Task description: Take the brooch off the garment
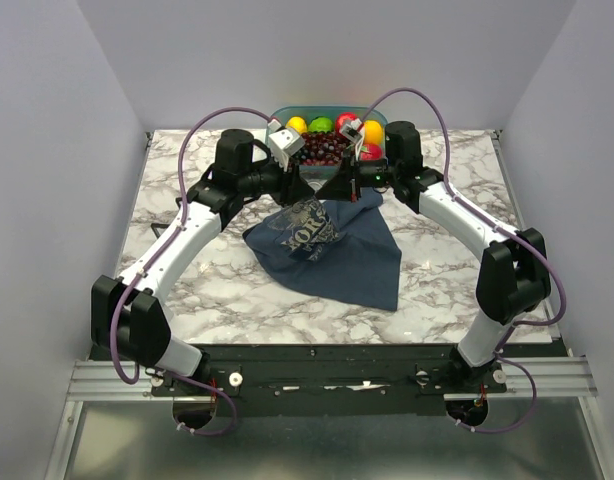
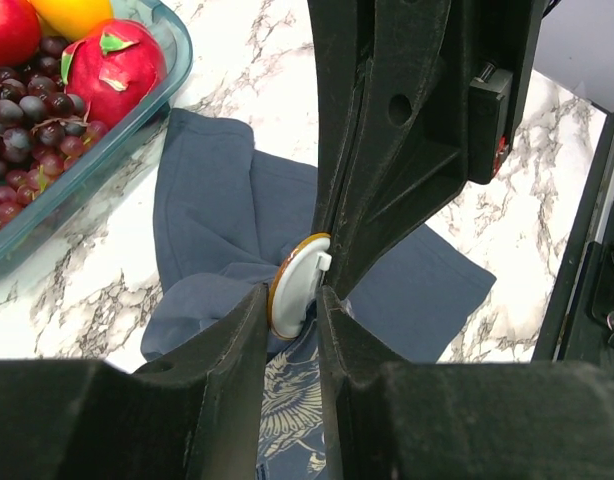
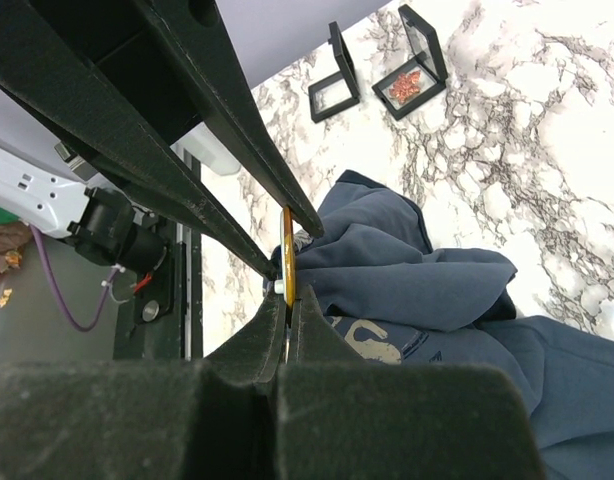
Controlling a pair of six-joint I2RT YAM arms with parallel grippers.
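Note:
The thin round brooch has a gold edge and a white back with a small white clasp. My right gripper is shut on its rim; edge-on, the brooch rises from between the fingertips. My left gripper stands part open, its fingers on either side of the brooch. Beneath lies the dark blue garment with pale printed letters, its cloth bunched near the left fingertips. Whether the brooch's pin is still in the cloth cannot be made out. In the top view, the grippers hide the brooch.
Behind the garment sits a clear fruit bin, close to both grippers. Two small black hinged cases lie open on the marble table; one holds an orange-red piece. Bare table surrounds the garment's front and sides.

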